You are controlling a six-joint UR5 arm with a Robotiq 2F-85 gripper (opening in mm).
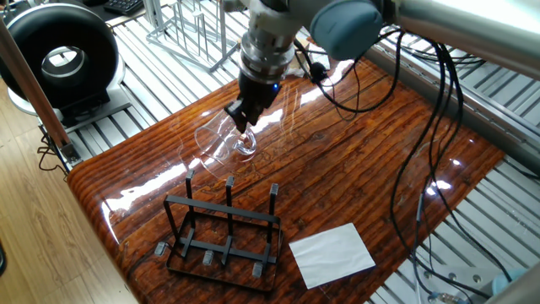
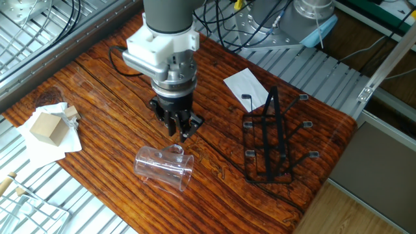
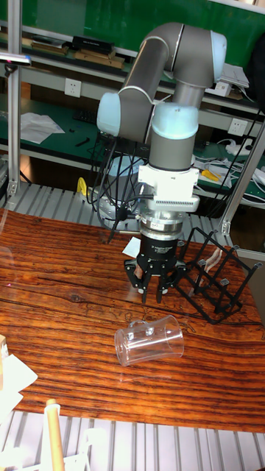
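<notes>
A clear glass mug (image 2: 164, 167) lies on its side on the glossy brown wooden table (image 2: 214, 188); its handle (image 2: 173, 149) points toward my gripper (image 2: 178, 134). The gripper hangs downward above the handle side, apart from the mug in the exterior view 3. Its black fingertips stand apart there, with nothing seen between them. In the exterior view 1 the gripper (image 1: 240, 121) partly overlaps the mug's outline, and the handle (image 1: 245, 143) shows just below it. A black wire rack (image 3: 210, 274) with upright prongs stands behind the gripper to the right.
A white sheet (image 1: 332, 255) lies beside the rack. Wooden blocks (image 2: 50, 129) rest on white paper at the table's far end from the rack. Black cables (image 1: 396, 152) loop beside the arm. Bare tabletop separates mug and rack.
</notes>
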